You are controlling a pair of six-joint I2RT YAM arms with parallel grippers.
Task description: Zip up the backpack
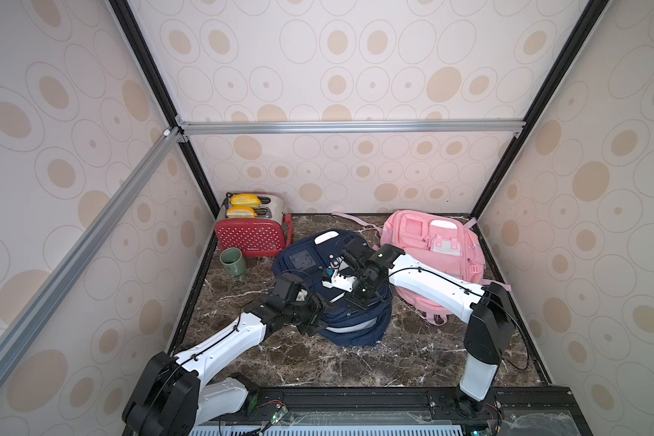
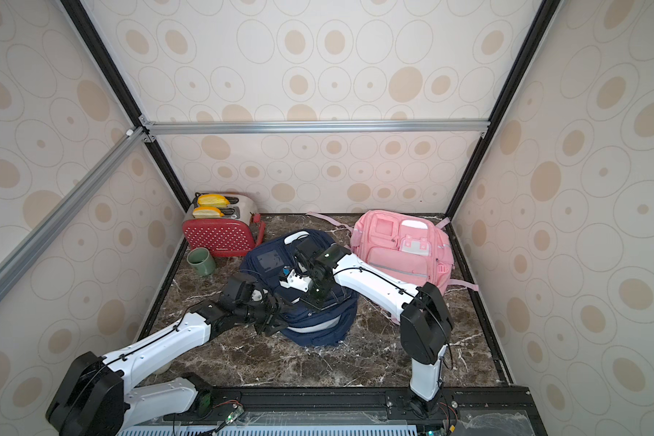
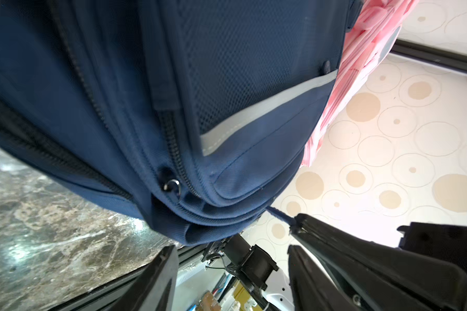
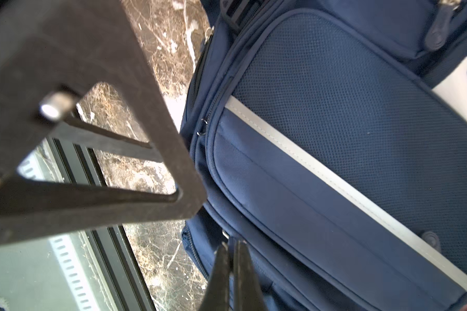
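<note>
A navy backpack (image 1: 352, 334) lies flat at table centre, front pocket up with mesh and a pale strip (image 4: 347, 191). In the left wrist view, zipper tracks and a metal pull ring (image 3: 171, 184) show along its lower edge. My left gripper stands open at that lower-left edge, nothing between its fingers. My right gripper is shut, above the backpack's edge; whether anything thin is between its tips is unclear.
A pink backpack (image 1: 436, 239) lies at right. A red dotted toaster (image 1: 247, 239) with yellow items in its slots stands back left, beside a green mug (image 1: 232, 263). Bare marble table (image 1: 269, 359) shows in front.
</note>
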